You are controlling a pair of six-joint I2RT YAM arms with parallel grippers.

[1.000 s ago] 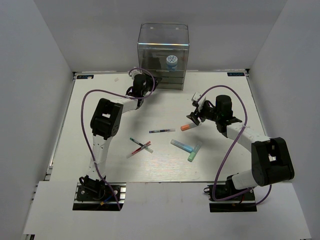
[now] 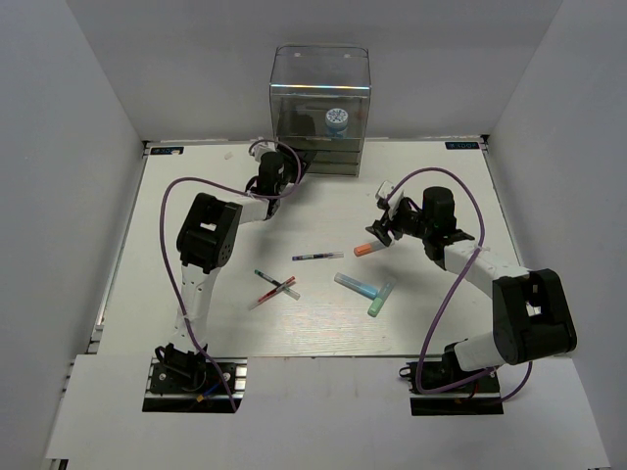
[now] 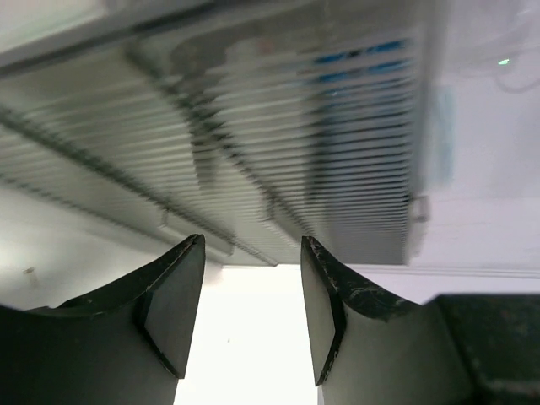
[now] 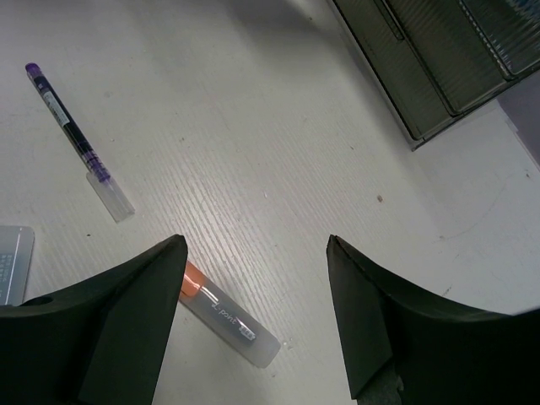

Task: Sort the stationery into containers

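My left gripper is open and empty at the lower front of the clear tiered container (image 2: 319, 98); slatted drawers (image 3: 354, 143) fill its wrist view. My right gripper is open over an orange-capped tube (image 4: 228, 316), nothing between its fingers. A purple pen (image 4: 74, 126) lies left of it. From above, crossed pens (image 2: 277, 290) lie at lower left, with a blue tube (image 2: 355, 285) and a green tube (image 2: 380, 300) at lower centre.
A round pale-blue object (image 2: 336, 120) is in the container at the back. The bench (image 2: 186, 294) is bare at far left and between the container and pens.
My left gripper has drawn slightly down and left from the container since a second ago. My right arm shows no visible change.
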